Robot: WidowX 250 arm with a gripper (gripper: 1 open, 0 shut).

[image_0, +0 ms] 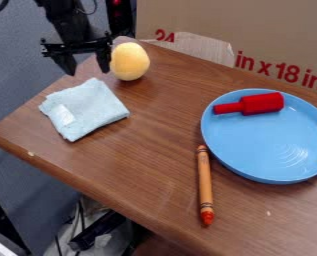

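My black gripper [86, 62] hangs at the top left, its two fingers apart and pointing down, above the table's far-left part, left of a pale yellow ball [130, 62]. Nothing shows between the fingers. A folded light-blue cloth [83, 108] lies on the wooden table [147, 180] below the gripper. A blue plate [265, 148] on the right holds a red cylindrical object with a handle [261, 103]. An orange crayon [205, 185] lies beside the plate.
A cardboard box [254, 40] stands behind the table at the back right. The middle and front-left of the table are clear. The table's left edge runs diagonally toward the front.
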